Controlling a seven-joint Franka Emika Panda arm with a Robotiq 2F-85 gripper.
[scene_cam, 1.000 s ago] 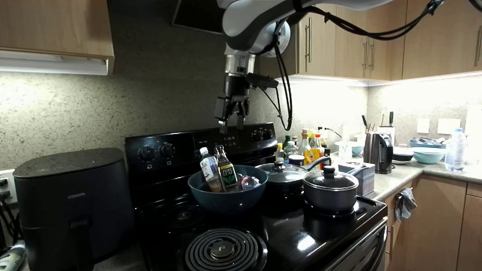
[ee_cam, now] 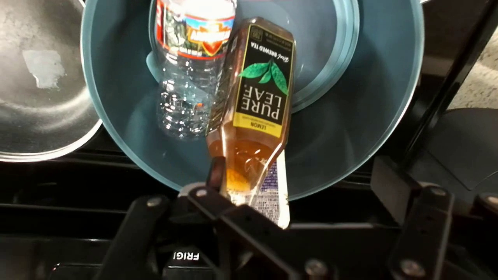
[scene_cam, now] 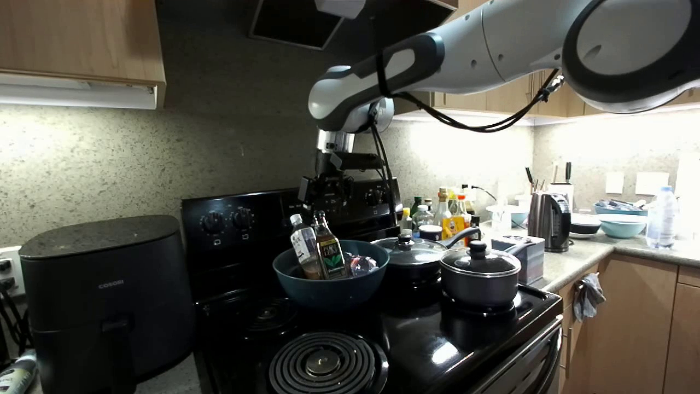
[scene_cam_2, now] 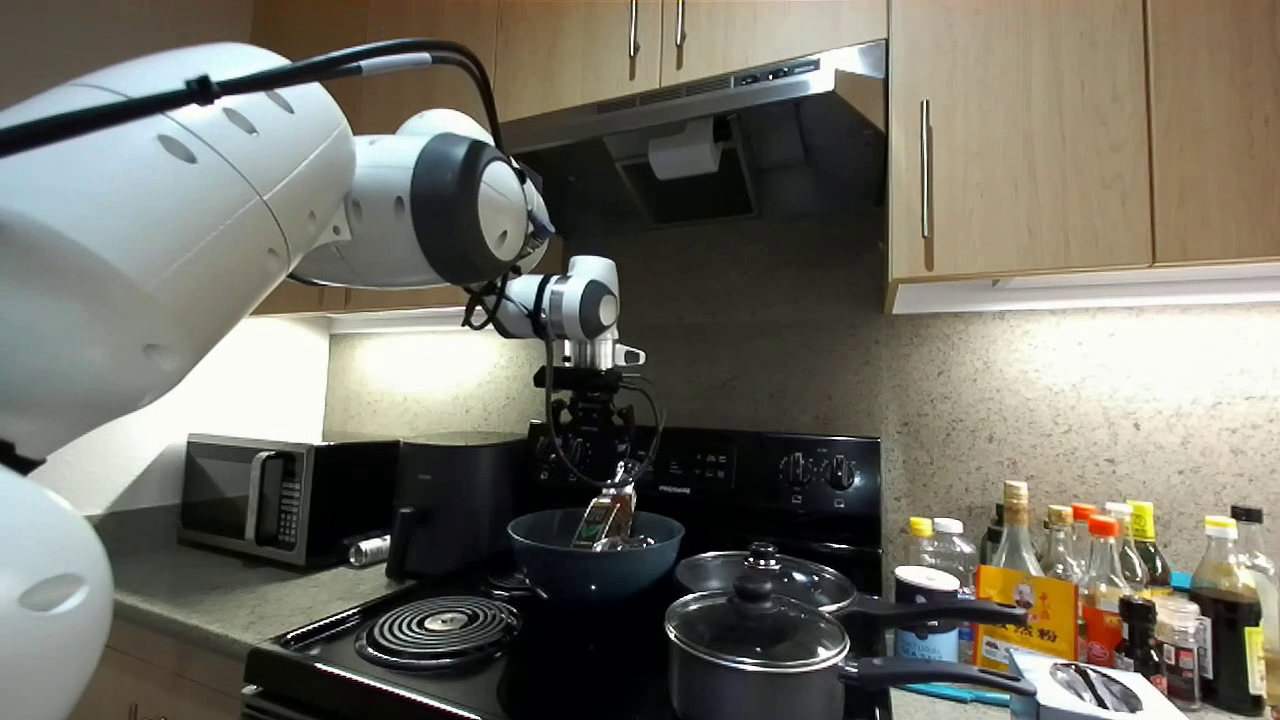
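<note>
In the wrist view a Pure Leaf lemon tea bottle leans in the blue-green pan, its neck end towards my gripper. The fingers are spread wide, one black finger close by the neck, the other off to the right. A clear water bottle lies left of the tea. Partly behind the tea's neck shows a third, white-labelled bottle; exterior view 1 shows this bottle leaning left of the tea. Whether a finger touches any bottle I cannot tell.
Two lidded pots, one at the front and one behind, stand right of the pan. A black air fryer is at the left. The stove's back panel rises behind the pan; the front-left burner is bare.
My gripper has come down from well above the pan to near the bottle tops and shifted slightly left. The bottles and pan look unmoved.
</note>
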